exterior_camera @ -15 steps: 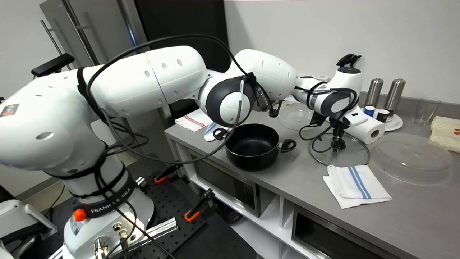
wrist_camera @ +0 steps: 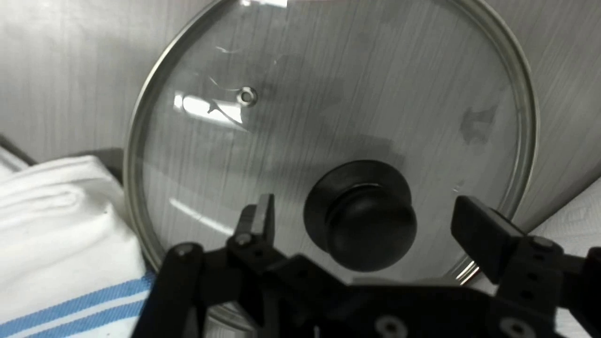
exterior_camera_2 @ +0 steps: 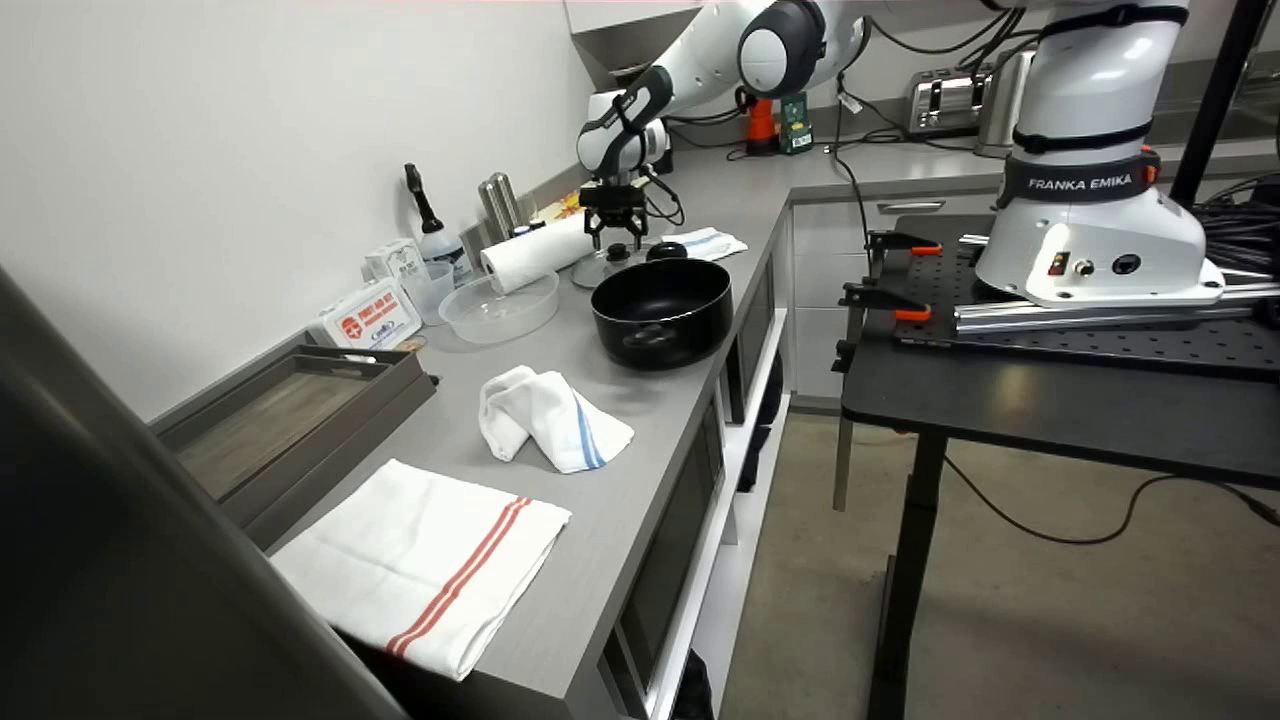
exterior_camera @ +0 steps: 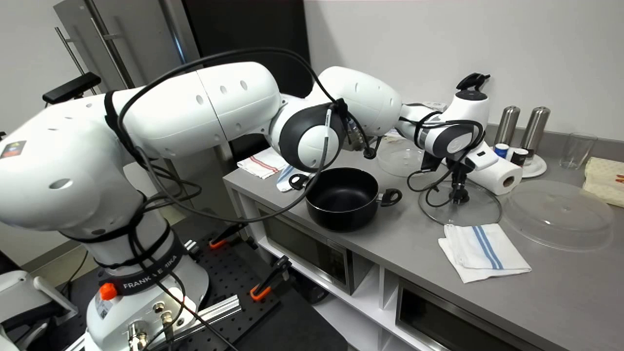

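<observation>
A round glass lid [wrist_camera: 315, 73] with a metal rim lies flat on the grey counter, its black knob [wrist_camera: 372, 225] facing up. My gripper is open above it, one finger on either side of the knob and a gap on both sides. In exterior view 2 the gripper [exterior_camera_2: 617, 238] hangs just over the lid [exterior_camera_2: 588, 270]. An empty black pot [exterior_camera_2: 663, 312] stands uncovered nearer the camera there. From exterior view 1 the pot [exterior_camera: 342, 199] is left of the lid [exterior_camera: 479, 213], and cables partly hide the gripper.
Against the lid's edge lies a folded blue-striped towel [exterior_camera: 485, 251]. A paper towel roll [exterior_camera: 497, 175] and a clear plastic cover [exterior_camera: 558, 213] are close by. Farther along the counter are a clear bowl [exterior_camera_2: 501, 310], a crumpled towel [exterior_camera_2: 552, 418] and a grey tray [exterior_camera_2: 300, 420].
The wrist and gripper have shifted very slightly in exterior view 1. Lid, pot and towels have stayed where they were.
</observation>
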